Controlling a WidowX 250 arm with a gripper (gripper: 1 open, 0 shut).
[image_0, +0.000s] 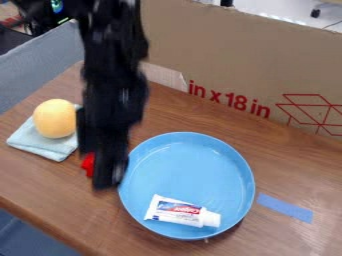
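My black gripper (107, 160), blurred and open, hangs low over the red object (87, 162), which it mostly hides, just left of a blue plate (201, 170). A white toothpaste tube (181, 211) lies on the plate's near part. A yellow round object (55, 119) rests on a light blue cloth (40, 145) at the left.
A cardboard box (241, 60) stands along the back of the wooden table (294, 175). A strip of blue tape (285, 208) is right of the plate. The table's front edge runs at lower left.
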